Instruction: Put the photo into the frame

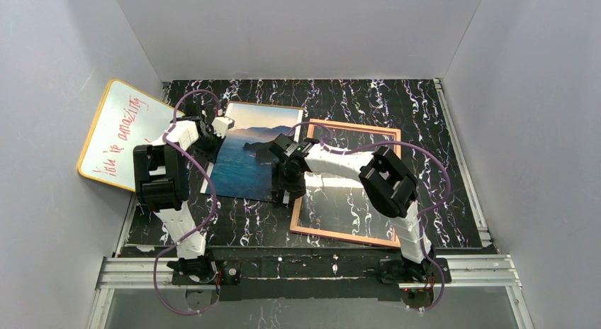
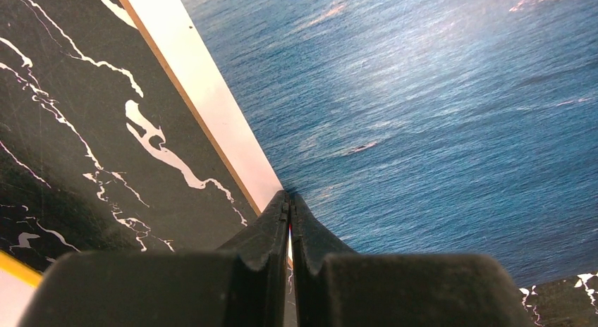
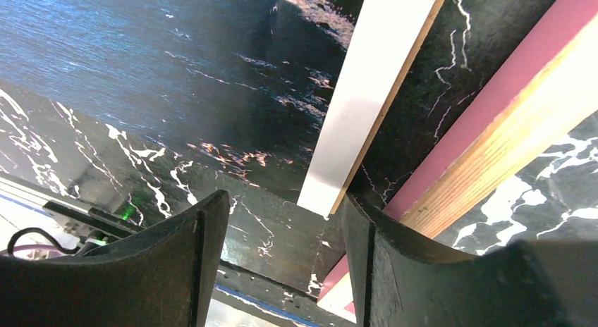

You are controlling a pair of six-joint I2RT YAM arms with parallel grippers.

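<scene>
The photo (image 1: 244,159), a seascape with white side borders, lies on the dark marbled table left of the frame. At its left border, my left gripper is shut with its tips together; nothing clear shows between them. My right gripper stands part open at the photo's near right corner, which reaches toward the gap between its fingers. In the top view the right arm covers that part of the photo. The orange wooden frame (image 1: 340,237) lies flat, its left bar close beside the right gripper.
A whiteboard (image 1: 117,141) with red writing leans at the left, behind the left arm. In the right wrist view, a narrow strip of table separates the photo from the frame's bar (image 3: 493,137). Bare table (image 1: 354,102) shows at the back.
</scene>
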